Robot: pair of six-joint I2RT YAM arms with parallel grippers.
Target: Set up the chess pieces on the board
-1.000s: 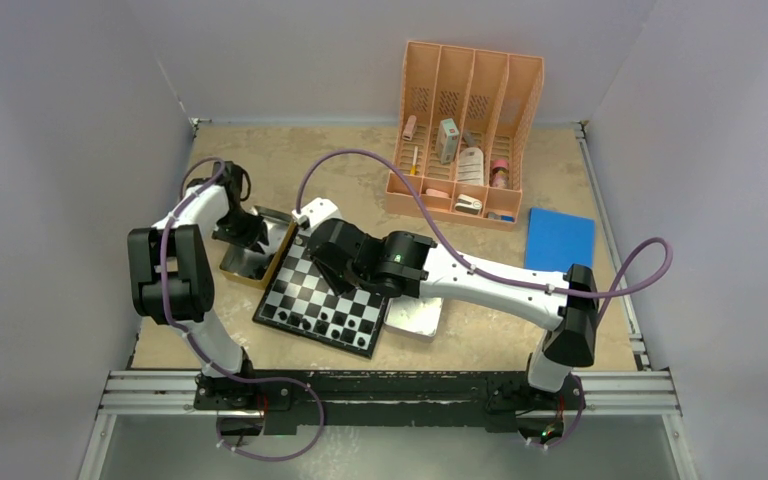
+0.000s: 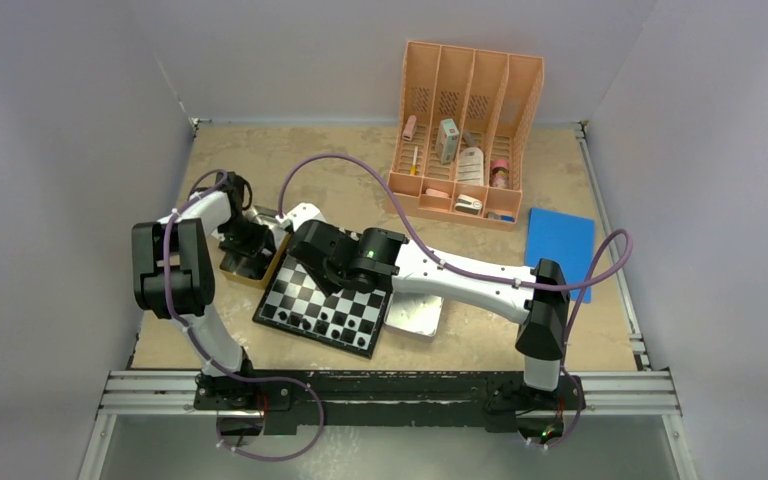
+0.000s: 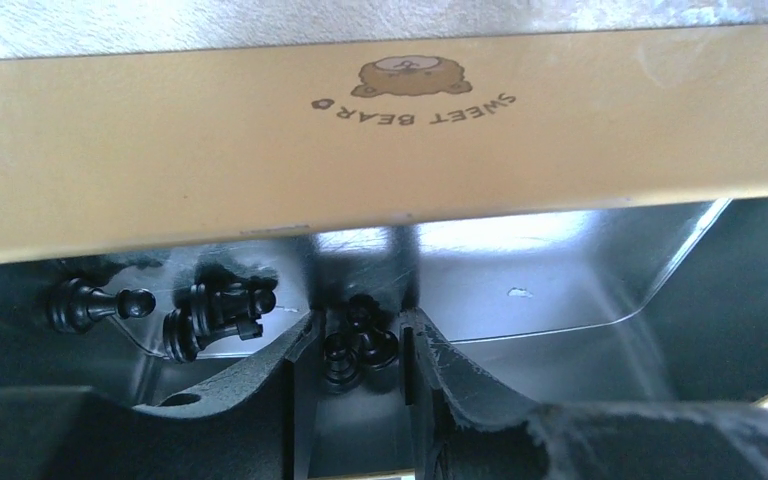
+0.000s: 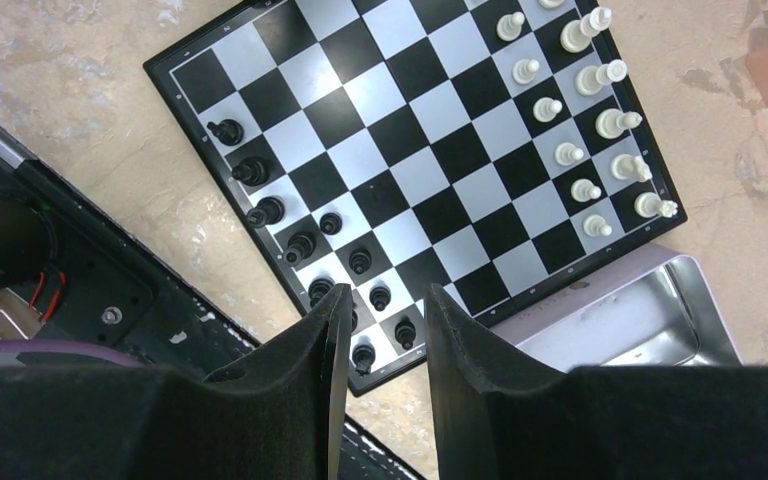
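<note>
My left gripper is down inside the yellow-rimmed tin, fingers apart around a small cluster of black pieces; whether it touches them I cannot tell. More black pieces lie at the tin's left. My right gripper hangs open over the chessboard, above its black-piece side. Black pieces stand along one side of the board, white pieces along the opposite side.
An empty-looking silver tin sits right of the board. An orange organiser stands at the back, a blue mat at the right. Bare table lies between the organiser and the board.
My left arm has moved slightly down and forward within the tin.
</note>
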